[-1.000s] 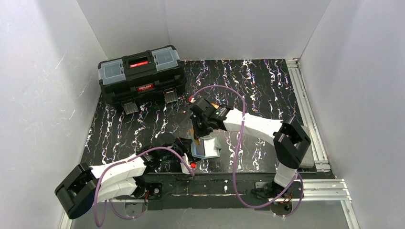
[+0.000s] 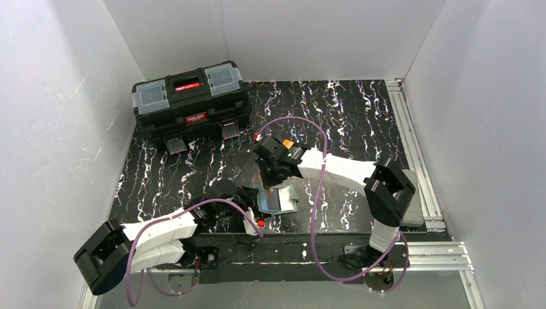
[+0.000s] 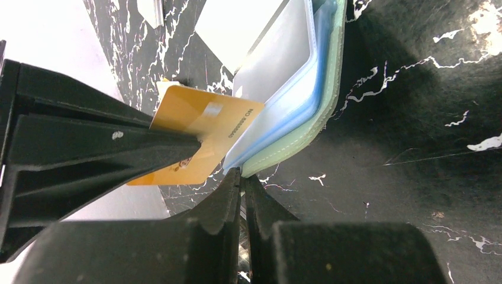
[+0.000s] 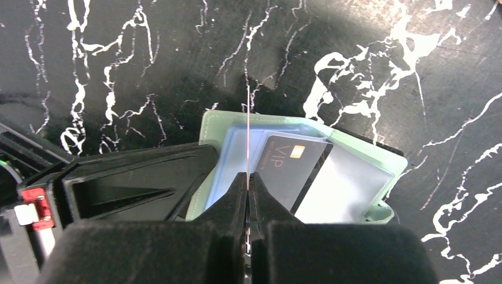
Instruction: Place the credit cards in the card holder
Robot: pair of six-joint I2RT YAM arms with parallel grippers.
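The card holder [image 4: 208, 127] lies opened out, with a pale green cover and clear blue sleeves; a dark VIP card [image 4: 283, 168] sits in one sleeve. My left gripper is shut on the holder's cover edge at its tips. An orange credit card is pinched in my right gripper, which is shut on it; the right wrist view shows this card edge-on as a thin line. In the left wrist view the card's corner overlaps the blue sleeve edge; whether it is inside a sleeve, I cannot tell.
A black toolbox [image 2: 191, 106] stands at the back left. Another orange item [image 2: 288, 143] lies behind the right arm, partly hidden by it. The dark marbled table is free at the back right.
My right gripper shifted slightly left. The left arm and holder have stayed put.
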